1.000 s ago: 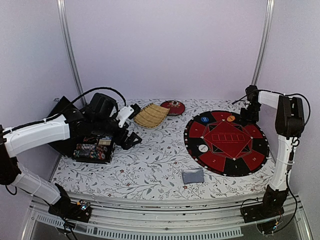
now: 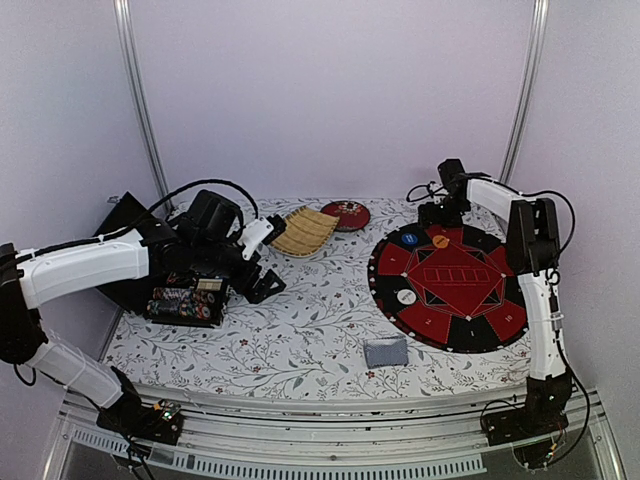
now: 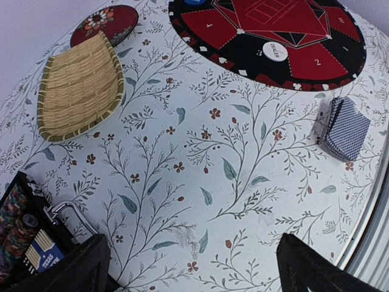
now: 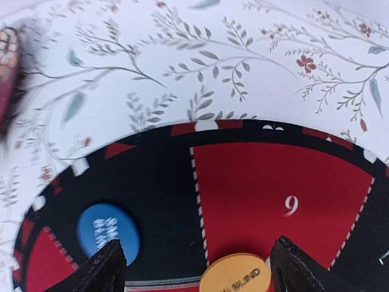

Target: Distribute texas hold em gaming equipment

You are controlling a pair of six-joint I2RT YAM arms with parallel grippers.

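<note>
On the round red-and-black poker mat [image 2: 465, 290] lie a blue small-blind button [image 2: 409, 239], an orange blind button [image 2: 441, 241] and a white dealer button [image 2: 406, 297]. My right gripper [image 2: 436, 214] is open over the mat's back edge. In the right wrist view, the orange button [image 4: 236, 274] shows low between the fingers, nearer the right one, and the blue button [image 4: 109, 229] is by the left finger. Whether a finger touches either button cannot be told. Above bare tablecloth near the black case [image 2: 185, 307], my left gripper [image 2: 272, 258] hangs open and empty.
A woven bamboo basket [image 2: 304, 232] and a red floral round piece [image 2: 346, 215] stand at the back. A patterned card deck [image 2: 385, 352] sits near the front edge. Chips and cards fill the case. The centre of the tablecloth is clear.
My right gripper has moved left along the mat's back edge. The orange button has shifted left, nearer the blue one. My left arm has moved only slightly.
</note>
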